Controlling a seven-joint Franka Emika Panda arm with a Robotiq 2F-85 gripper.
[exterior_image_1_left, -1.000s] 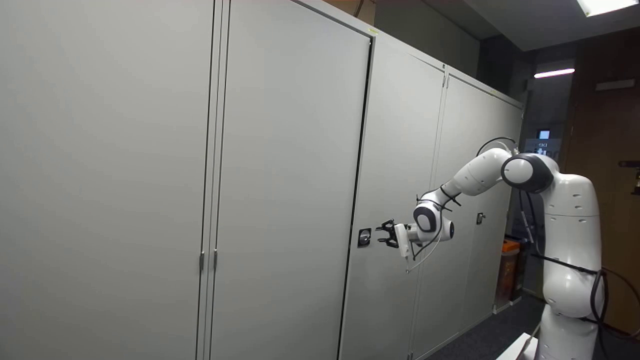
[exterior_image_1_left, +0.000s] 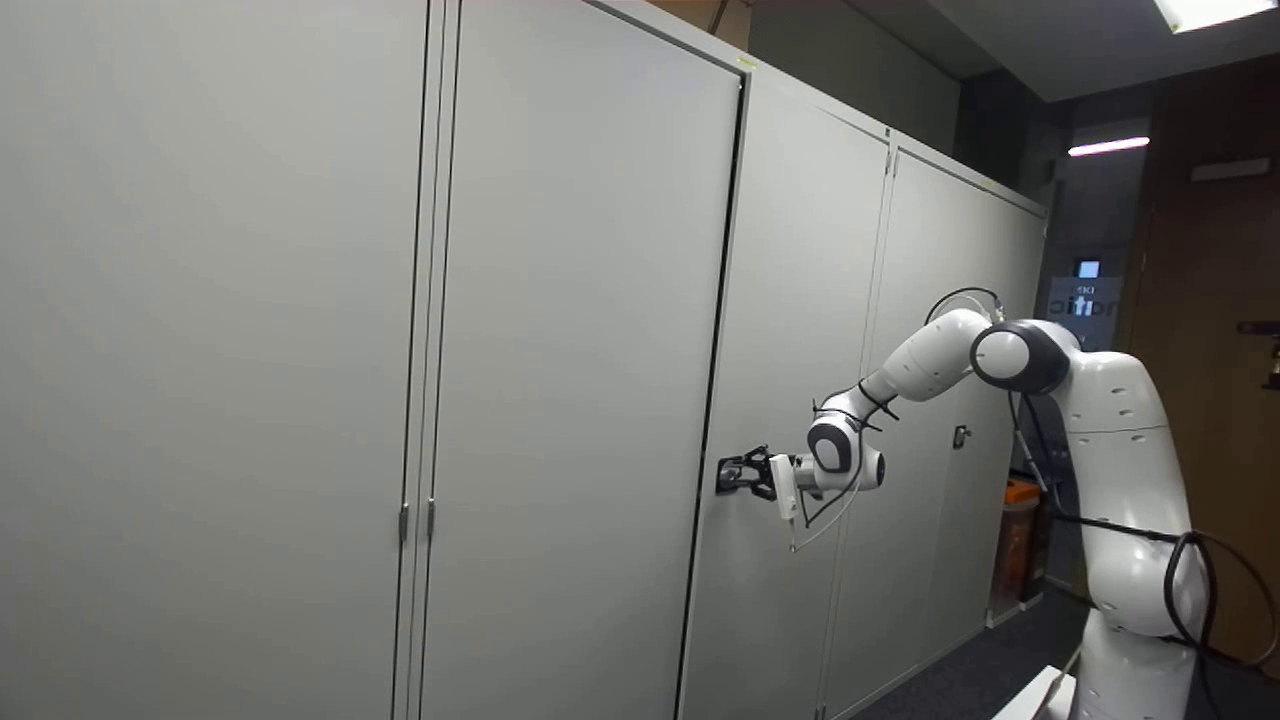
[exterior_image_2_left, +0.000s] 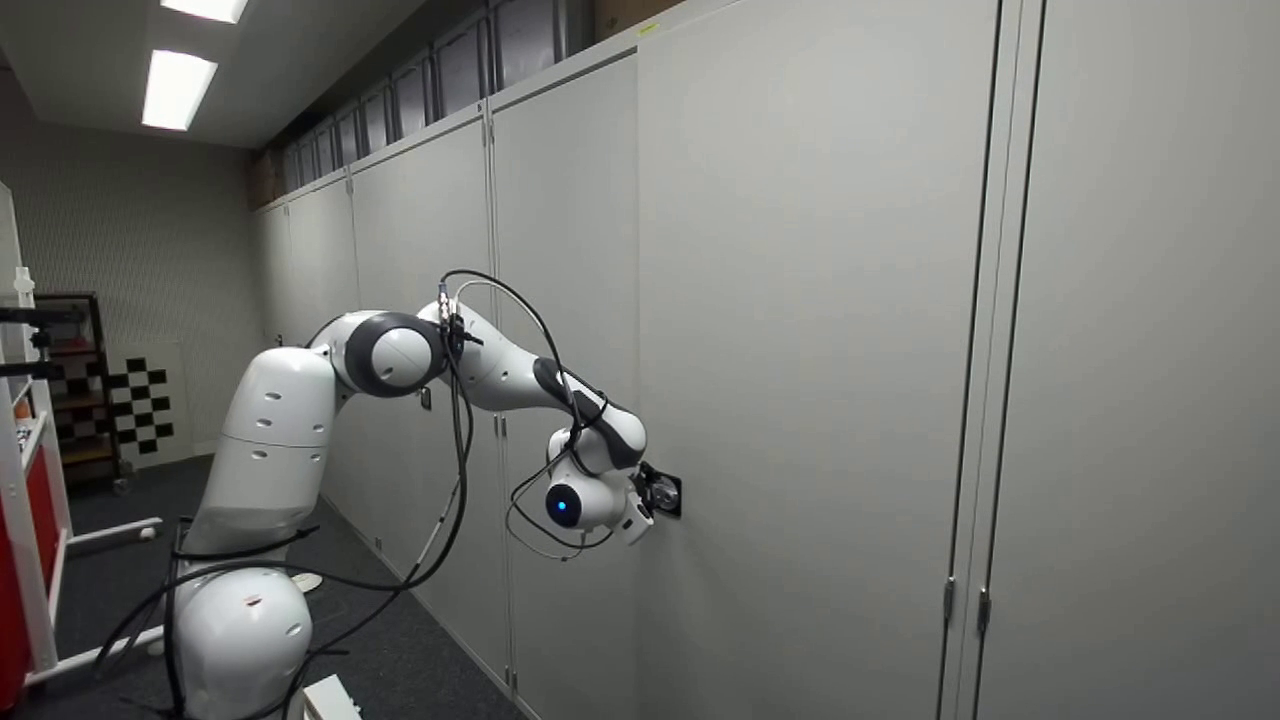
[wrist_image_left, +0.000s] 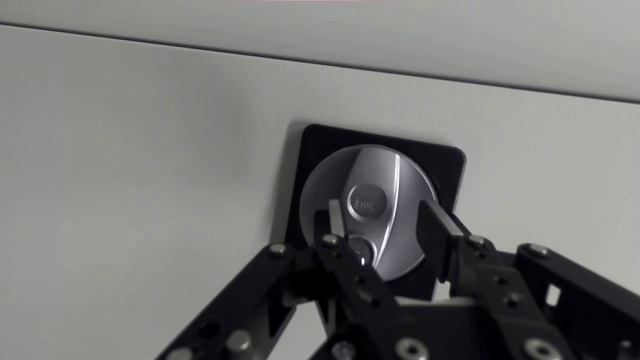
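Note:
A round silver turn handle (wrist_image_left: 375, 171) with a raised grip bar sits on a black square plate (wrist_image_left: 448, 157) on a pale grey cabinet door (wrist_image_left: 150, 150). My gripper faces it with fingers partly apart. In the wrist view the left fingertip overlaps the handle's lower left, close to the grip bar. On the other side of the bar stands the right finger, a visible gap between them. Exterior view 1 shows the gripper (exterior_image_1_left: 734, 473) right up at the plate; whether the pads touch the handle cannot be made out. The fingers hide the lower part of the plate.
A dark vertical seam (exterior_image_1_left: 710, 414) runs beside the handle, between this door and the neighbouring panel (exterior_image_1_left: 576, 360). More cabinet doors line the wall, one with a similar handle (exterior_image_1_left: 961, 437). An orange-topped bin (exterior_image_1_left: 1020, 492) stands at the far end. Open floor lies behind the arm.
The arm has moved left toward the cabinet, bringing the gripper from a short way off up to the handle. Its fingers stand nearer together than before. The doors look the same.

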